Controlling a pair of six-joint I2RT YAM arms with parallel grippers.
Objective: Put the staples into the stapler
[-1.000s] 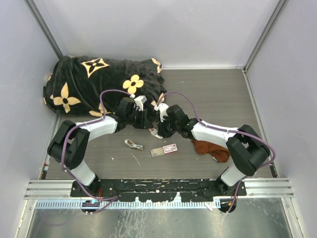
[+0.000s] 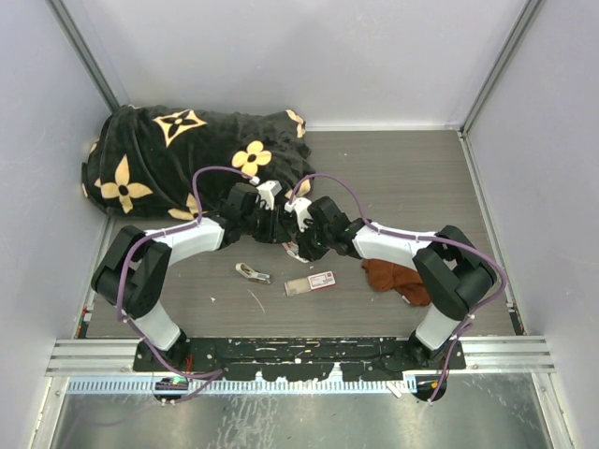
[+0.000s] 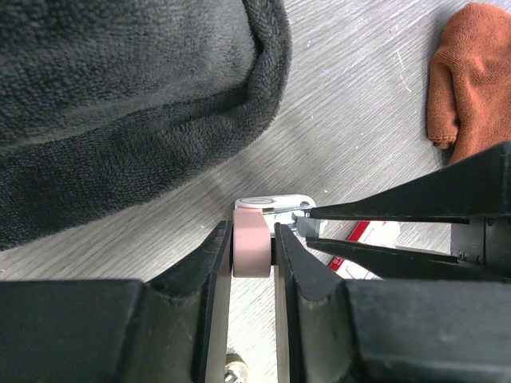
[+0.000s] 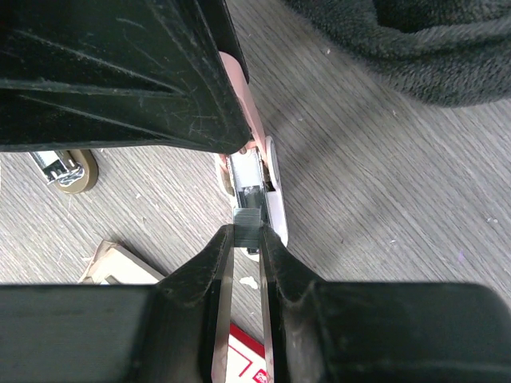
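Observation:
My left gripper is shut on the pink end of a small pink-and-white stapler (image 3: 251,254), close above the table. The stapler's metal channel (image 4: 246,169) is exposed in the right wrist view, its white side walls around it. My right gripper is shut on a short grey strip of staples (image 4: 247,227). That strip lies in line with the channel, at or just over its end; whether it is seated inside cannot be told. Both grippers meet near the table's middle in the top view, where the arms largely cover the stapler.
A red-and-white staple box (image 2: 321,280) lies in front of the grippers. To its left is a metal tool with a brown end (image 2: 253,273). A brown cloth (image 2: 396,282) sits at the right, and a dark flowered blanket (image 2: 197,154) fills the back left. The back right is clear.
The right arm has shifted slightly left, and its gripper has tilted and edged closer to the left one. The left arm has hardly moved. Both grippers stay close together at the stapler.

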